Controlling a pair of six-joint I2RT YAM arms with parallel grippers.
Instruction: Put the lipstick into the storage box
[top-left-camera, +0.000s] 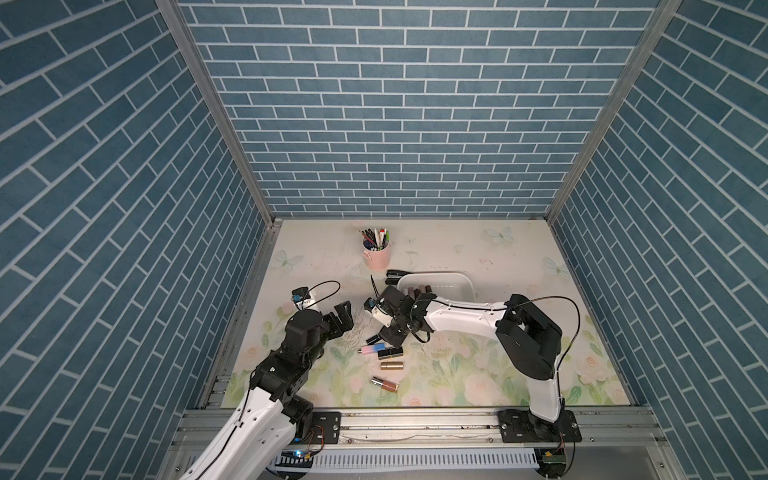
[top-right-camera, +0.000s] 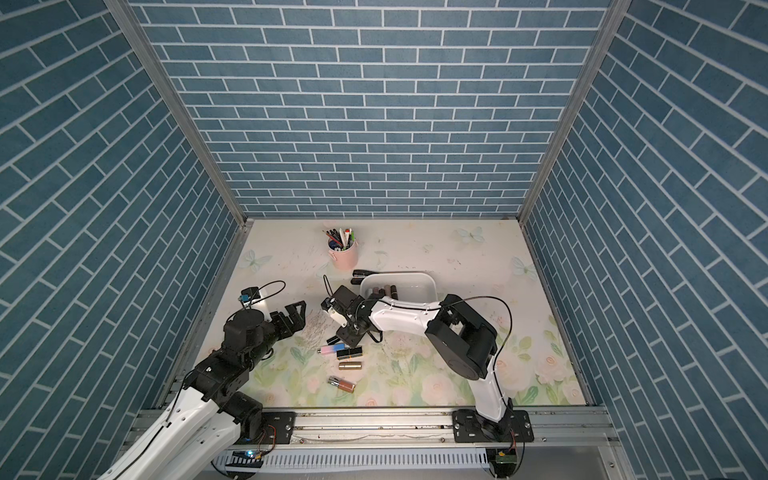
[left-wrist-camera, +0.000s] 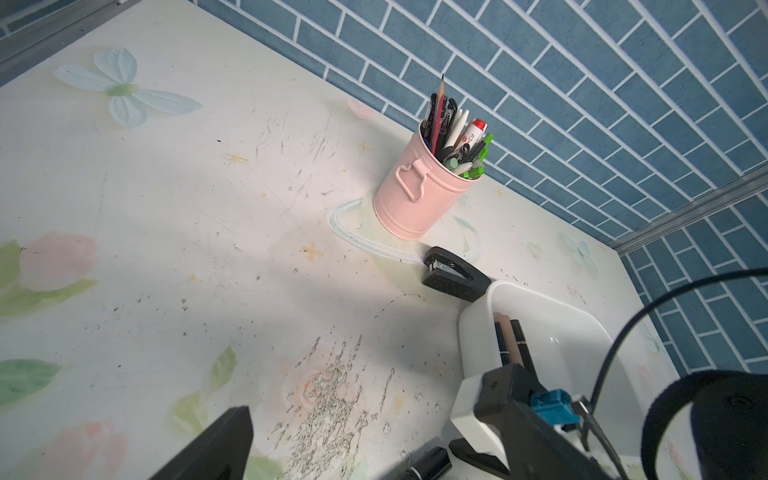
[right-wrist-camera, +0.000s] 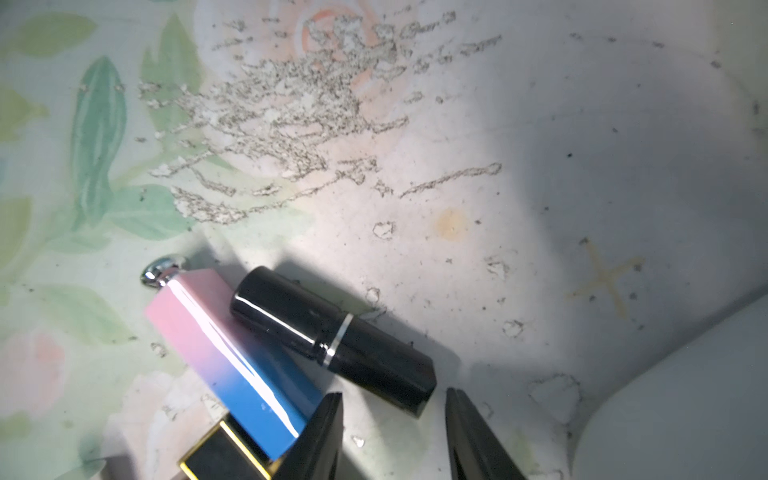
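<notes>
In the right wrist view, a black lipstick with a silver band (right-wrist-camera: 336, 340) lies on the table, touching or close beside a pink-to-blue tube (right-wrist-camera: 232, 352). My right gripper is part open, its fingertips apart just at the near end of the black lipstick and not closed on it. A gold-edged black lipstick (top-left-camera: 390, 353), a gold one (top-left-camera: 392, 365) and a reddish-brown tube (top-left-camera: 385, 384) lie toward the front edge. The white storage box holds several dark tubes in its near left part. Off to the left, my left gripper (top-left-camera: 342, 317) stands open and empty above the table.
A pink cup of pens (left-wrist-camera: 420, 192) stands at the back, and a black stapler (left-wrist-camera: 454, 274) lies against the box's left side. The right forearm (top-left-camera: 468, 315) crosses in front of the box and partly covers it. The table's right side is clear.
</notes>
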